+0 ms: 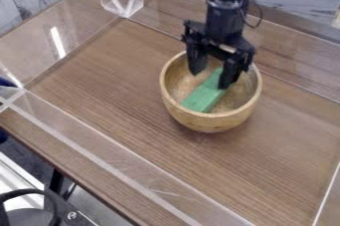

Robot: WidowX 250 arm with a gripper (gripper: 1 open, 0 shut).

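In the camera view a light wooden bowl stands on the wooden table, with a green elongated object lying inside it. My dark gripper is over the back half of the bowl, its fingers spread on either side, just above or beside the green object's upper end. Whether anything is between the fingertips is hard to tell.
The wooden tabletop is mostly clear to the left, right and front of the bowl. A clear angular object is at the back left. Black cables or parts show at the lower left edge.
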